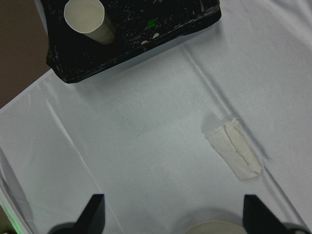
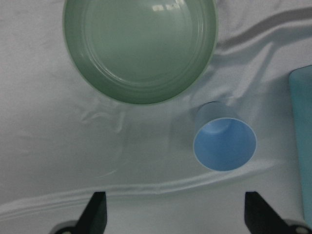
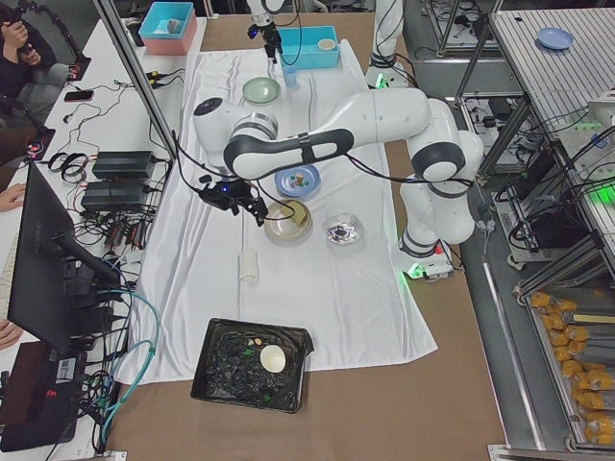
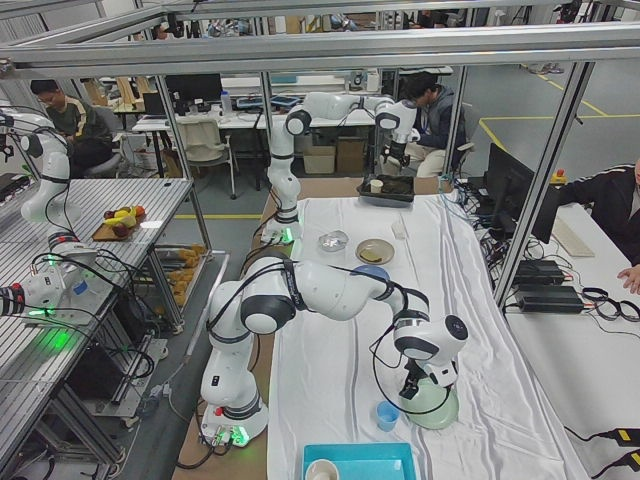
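My left gripper (image 3: 236, 206) hangs open beside the tan plate (image 3: 279, 227), which holds something yellowish. In the left wrist view, a folded white cloth or paper (image 1: 234, 148) lies below the black tray (image 1: 83, 68), which holds a white cup (image 1: 85, 17). My right gripper (image 4: 413, 385) is open above the cloth near the green plate (image 2: 139, 48). A blue cup (image 2: 224, 141) stands beside that plate, near the teal bin (image 2: 302, 136). Neither pair of fingers has anything between it.
A blue plate (image 3: 307, 179) and a crumpled clear package (image 3: 342, 229) sit on the white tablecloth (image 3: 346, 307). Cables and a monitor (image 3: 43, 269) line one side; metal frame posts surround the workspace. The cloth between tray and plates is mostly clear.
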